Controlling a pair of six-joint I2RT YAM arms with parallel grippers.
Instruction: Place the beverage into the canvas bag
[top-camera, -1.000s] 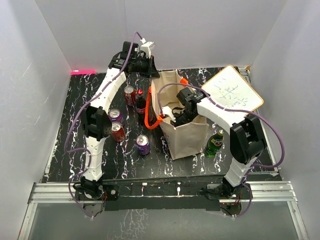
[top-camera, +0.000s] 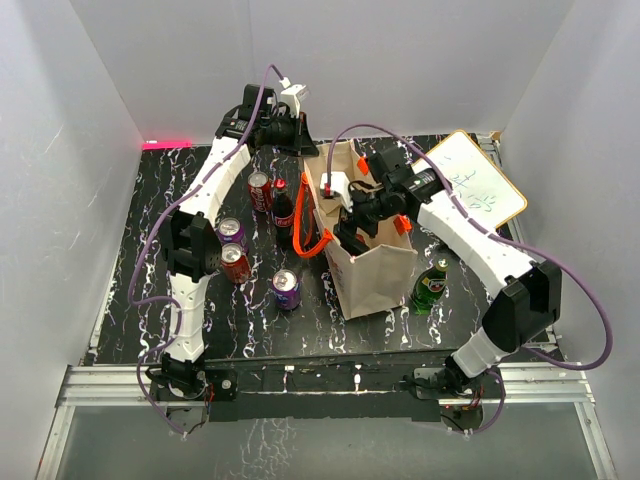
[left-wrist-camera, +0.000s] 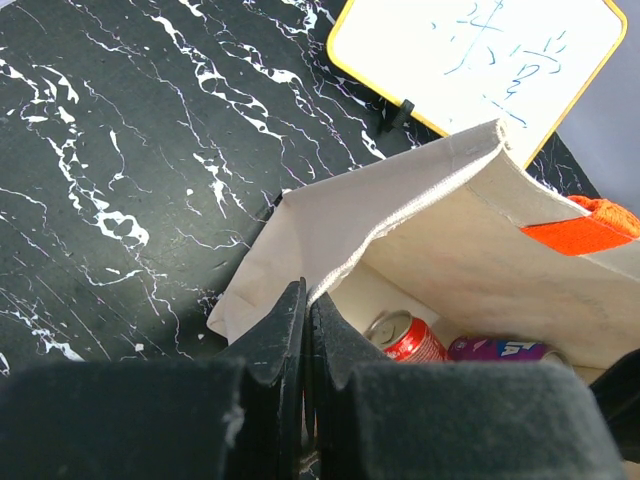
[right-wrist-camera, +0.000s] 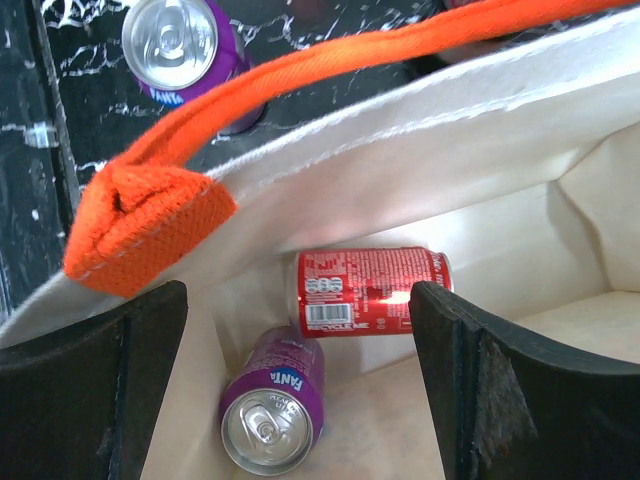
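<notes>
The beige canvas bag (top-camera: 368, 280) with orange handles stands open on the black table. My left gripper (top-camera: 306, 150) is shut at the bag's far rim, its fingertips on the fabric edge in the left wrist view. My right gripper (top-camera: 350, 218) is open over the bag's near part; below it, inside, lie a red can (right-wrist-camera: 365, 285) and a purple Fanta can (right-wrist-camera: 275, 405). Outside, to the left, stand several cans, among them a purple can (top-camera: 285, 289), and a cola bottle (top-camera: 282, 210).
A green bottle (top-camera: 430, 285) stands right of the bag. A whiteboard (top-camera: 470, 180) lies at the back right. The front centre and left edge of the table have some free room.
My right arm has risen and moved back from deeper inside the bag. The left arm has not visibly moved.
</notes>
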